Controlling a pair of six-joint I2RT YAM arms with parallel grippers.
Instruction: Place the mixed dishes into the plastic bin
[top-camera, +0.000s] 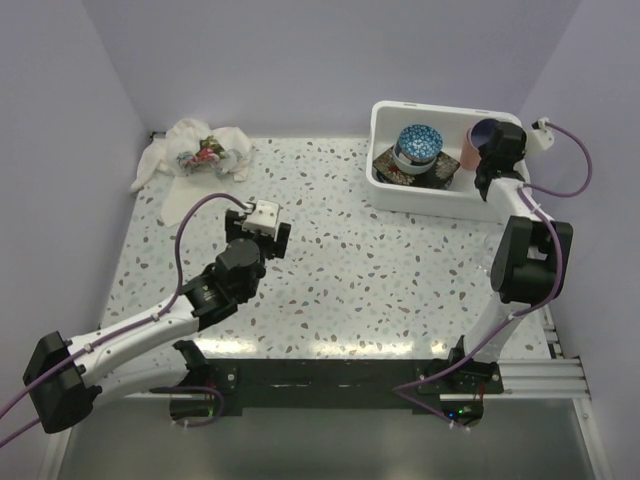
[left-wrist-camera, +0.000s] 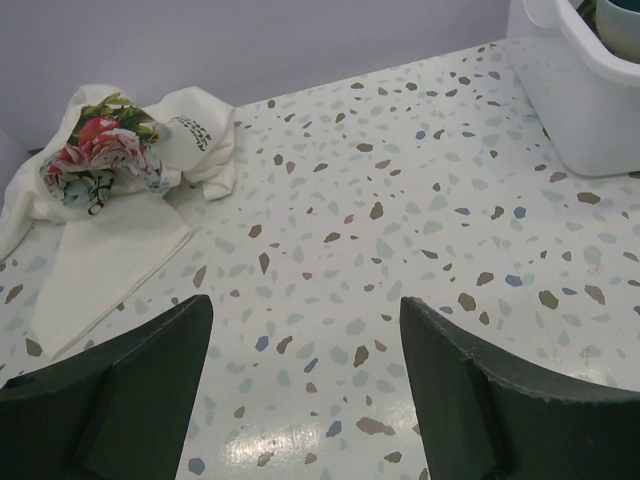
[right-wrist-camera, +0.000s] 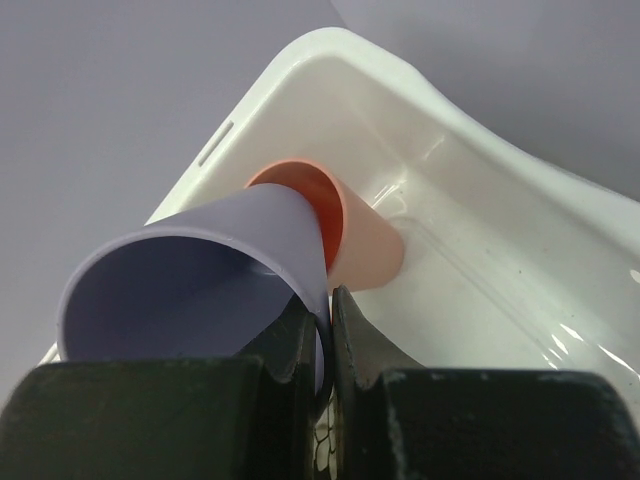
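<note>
The white plastic bin (top-camera: 420, 205) stands at the back right of the table. Inside it are stacked bowls with a blue patterned one (top-camera: 420, 142) on top, dark patterned dishes (top-camera: 440, 172) and a pink cup (right-wrist-camera: 370, 245) standing upright. My right gripper is shut on the rim of a purple cup (right-wrist-camera: 275, 220), tilted at the bin's right end and overlapping the pink cup's mouth in the right wrist view. Whether the two cups touch I cannot tell. Over the left of the table, my left gripper is open and empty.
A cream cloth (top-camera: 185, 195) and a floral-patterned bundle (top-camera: 208, 155) lie at the back left. Mid-table is bare. A faint clear outline (top-camera: 489, 255) shows near the right arm, too indistinct to name. Walls close in behind and at the right.
</note>
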